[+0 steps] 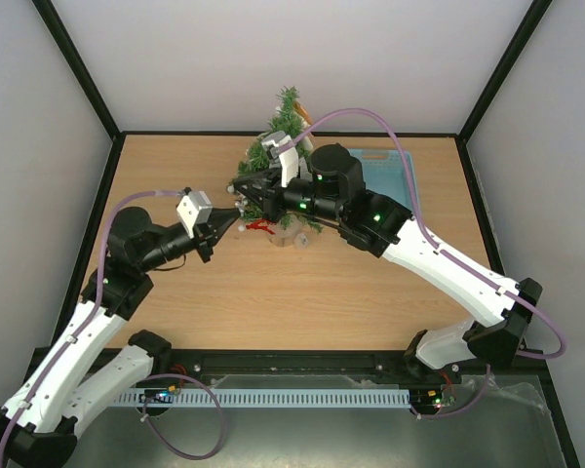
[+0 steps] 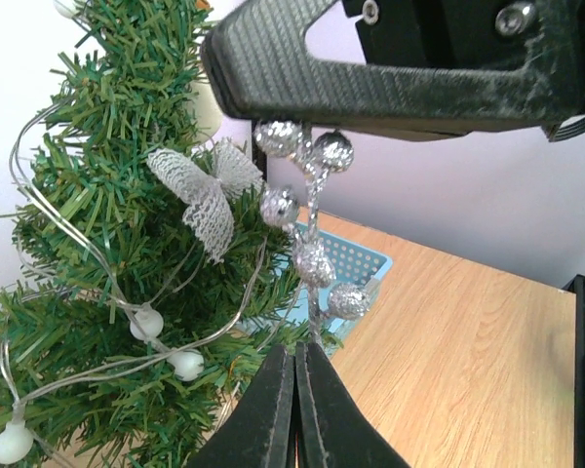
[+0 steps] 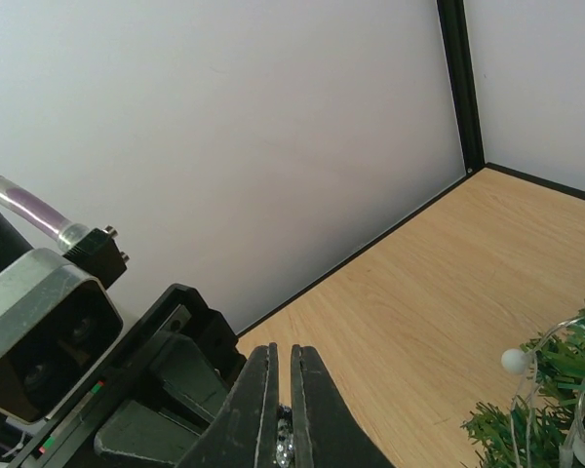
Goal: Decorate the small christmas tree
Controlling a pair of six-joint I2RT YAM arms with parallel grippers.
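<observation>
A small green Christmas tree with a lace bow and white bulbs fills the left side of the left wrist view. Beside it a sprig of silver beads stands upright. Its lower stem runs down to the shut fingertips of my left gripper; the contact itself is partly hidden. The sprig's upper end disappears behind the dark body of my right gripper. In the right wrist view, silver shows in the narrow gap between the fingers of the nearly closed right gripper. From above, both grippers meet at the tree's left side.
Behind the tree's right side stands a light blue basket. A red item shows near the tree's base. The right arm reaches across the tabletop, whose front half is clear.
</observation>
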